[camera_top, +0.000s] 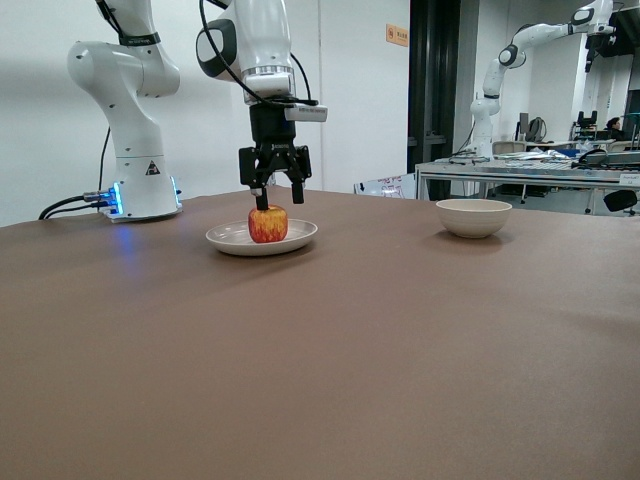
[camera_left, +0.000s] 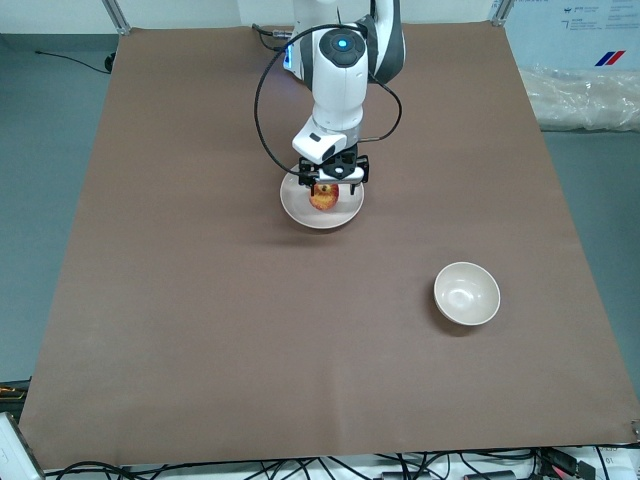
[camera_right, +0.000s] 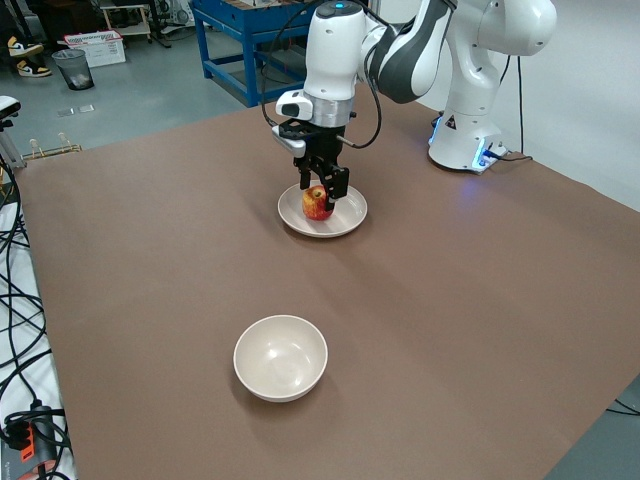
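A red-yellow apple (camera_top: 268, 225) rests on a white plate (camera_right: 347, 219) below my arm's end. My black gripper (camera_top: 279, 195) hangs just over the apple, fingers apart; in the top view one fingertip is at the apple's upper left and the other to its right, higher than the fruit. In the right view the fingers (camera_right: 329, 199) partly cover the apple. An empty white bowl (camera_left: 467, 293) stands apart on the brown table, toward the right in the left view.
The brown table (camera_left: 250, 350) is clear around the plate and bowl. My white arm's base (camera_top: 142, 188) stands behind at the left in the top view, with cables. Cables and devices lie along the table's edge.
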